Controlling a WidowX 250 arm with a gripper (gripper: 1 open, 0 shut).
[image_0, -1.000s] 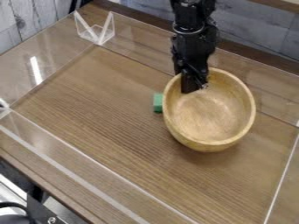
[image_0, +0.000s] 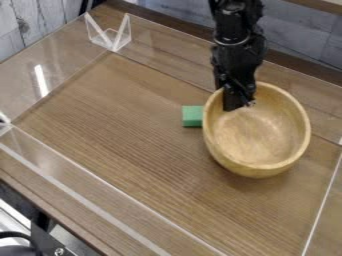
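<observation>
My dark gripper (image_0: 234, 98) comes down from the top and is shut on the far-left rim of a large tan oval bowl (image_0: 261, 135) at the right of the table. A small green block (image_0: 191, 117) lies just left of the bowl, partly behind it. The fingertips are hard to make out against the rim.
A clear acrylic V-shaped stand (image_0: 110, 30) stands at the back left. The wooden table (image_0: 107, 150) is clear across the left and front. Raised edges border it at the back and left, and black cables lie at the bottom-left corner.
The gripper and bowl have moved a little to the right, uncovering more of the green block, which has also shifted slightly to the right.
</observation>
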